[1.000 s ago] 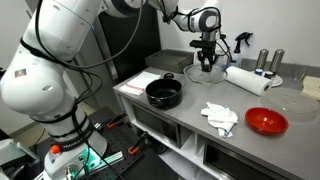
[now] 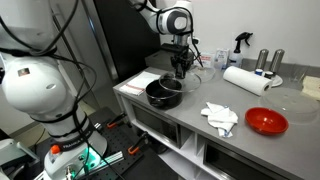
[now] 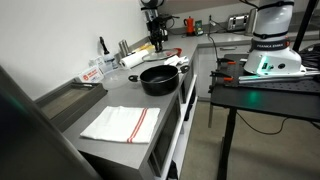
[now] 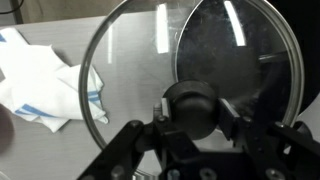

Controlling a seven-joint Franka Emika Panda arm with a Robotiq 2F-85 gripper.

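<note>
A clear glass lid with a silver metal rim and black knob (image 4: 193, 108) hangs from my gripper (image 2: 182, 73), which is shut on the knob. In the wrist view, the lid's glass (image 4: 135, 65) fills the middle, and part of the black pot (image 4: 225, 45) shows through it. The open black pot (image 2: 163, 97) stands on the counter; exterior view 1 puts the lid above its right side, partly overlapping it. From exterior view 2, the lid (image 3: 150, 57) appears above and behind the pot (image 3: 158, 82), apart from it. My fingertips are on either side of the knob.
On the grey counter lie a crumpled white cloth (image 2: 220, 117) and a red bowl (image 2: 266, 121). A paper towel roll (image 2: 246, 80) and a clear glass bowl (image 2: 290, 104) are farther back. Another cloth (image 3: 122, 123), with red stripes, lies flat near the pot.
My gripper has carried the lid from the back of the counter leftward and forward to the pot's right side. The pot and the other objects have stayed in place.
</note>
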